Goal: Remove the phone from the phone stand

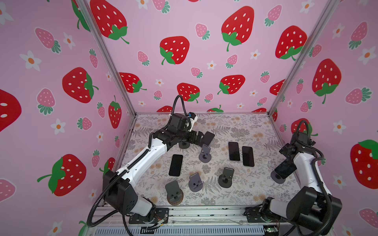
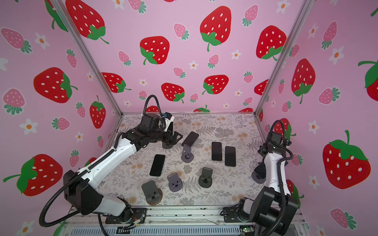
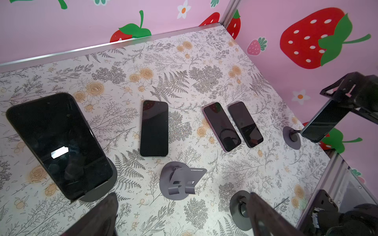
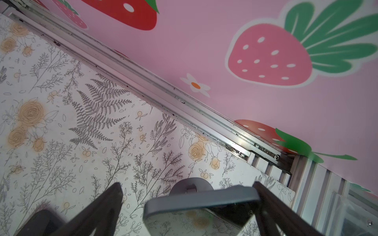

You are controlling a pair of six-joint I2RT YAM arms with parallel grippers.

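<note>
On the far right, a dark phone (image 1: pixel 285 168) leans on a round-based stand (image 1: pixel 278 177). My right gripper is open around this phone's upper edge, a finger (image 4: pixel 108 202) on each side; in the right wrist view gaps show left of the phone, while contact on the right cannot be told. Another dark phone (image 3: pixel 59 145) rests on a stand (image 3: pixel 105 181) at the back left, mostly hidden behind my left arm in the top left view. Over the table near it hangs my left gripper (image 1: pixel 197 136), open and empty.
Loose phones lie flat: one (image 1: pixel 176 165) at left, one (image 1: pixel 207 138) at the back, a pair (image 1: pixel 233 151) right of centre. Several empty stands (image 1: pixel 225 179) occupy the front and middle. The right wall stands close to my right arm.
</note>
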